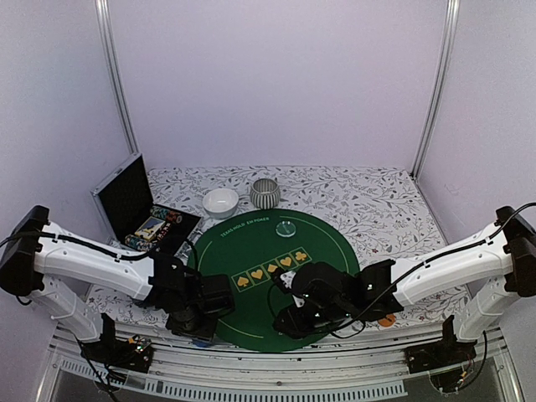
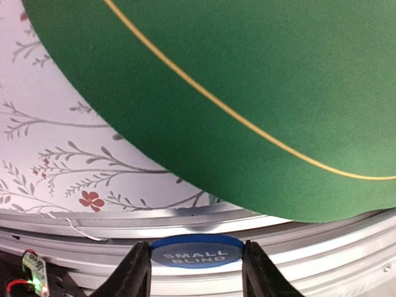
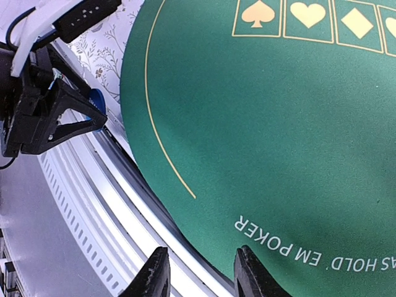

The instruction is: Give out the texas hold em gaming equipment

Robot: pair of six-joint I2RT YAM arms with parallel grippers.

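My left gripper is shut on a blue small blind button (image 2: pixel 197 250), held at the front edge beside the green poker mat (image 2: pixel 247 74). The button also shows in the right wrist view (image 3: pixel 97 102). My right gripper is open and empty over the mat's front. An open chip case (image 1: pixel 121 197) stands at the back left, with chips and cards inside. A clear round disc (image 1: pixel 286 229) lies on the mat.
A white bowl (image 1: pixel 220 201) and a striped cup (image 1: pixel 265 193) stand behind the mat. An orange disc (image 1: pixel 387 320) lies at the front right. The back right of the table is clear.
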